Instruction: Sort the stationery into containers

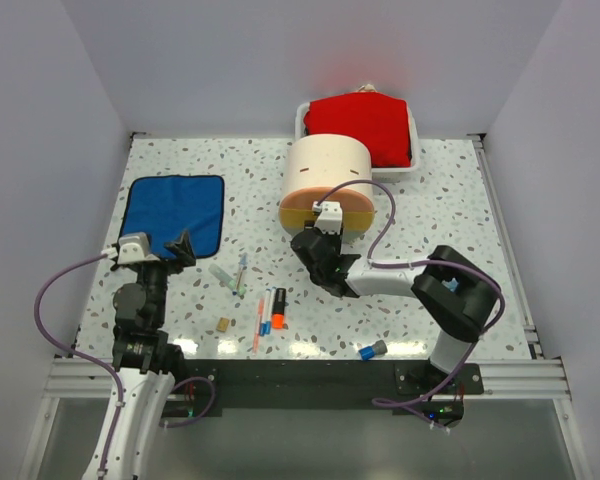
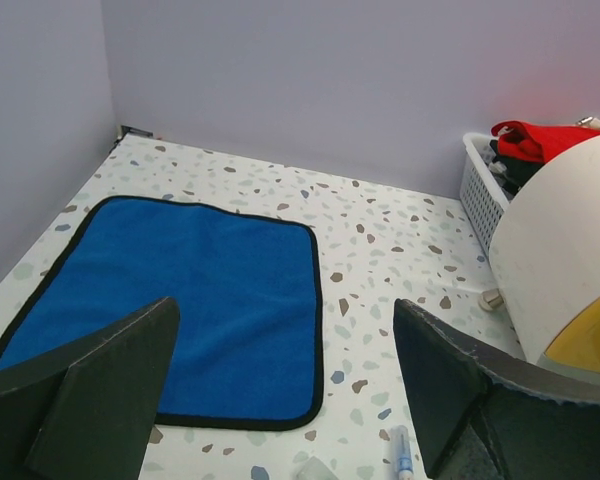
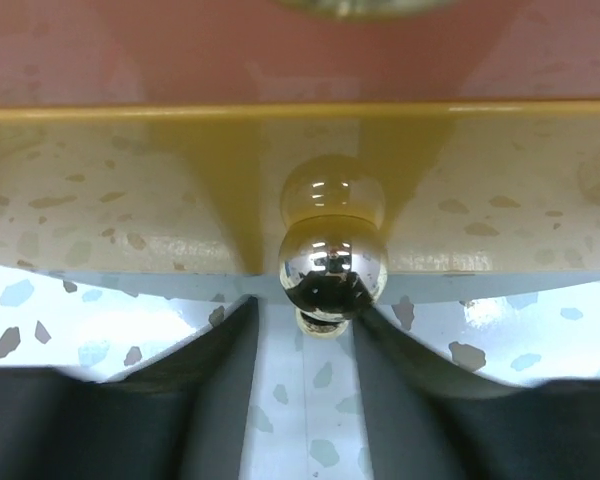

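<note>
A rounded cream box (image 1: pixel 327 160) with a yellow, glossy front panel (image 1: pixel 298 217) stands at the back of the table. From that panel a shiny gold knob (image 3: pixel 333 262) sticks out, and my right gripper is just short of it, not holding it. Over the lower edge of the blue mat (image 1: pixel 173 210), my left gripper stands open and empty. Loose stationery lies mid-table: a black-and-orange marker (image 1: pixel 279 308), a blue-and-white pen (image 1: pixel 267 312), an orange pencil (image 1: pixel 258 322) and another pen (image 1: pixel 241 275).
A white basket (image 1: pixel 414 150) holding red cloth (image 1: pixel 360 120) is behind the box. A tan block (image 1: pixel 223 324) and a pale translucent piece (image 1: pixel 222 276) lie left of centre. Near the front edge sits a blue-and-grey item (image 1: pixel 373 350). The right side of the table is mostly bare.
</note>
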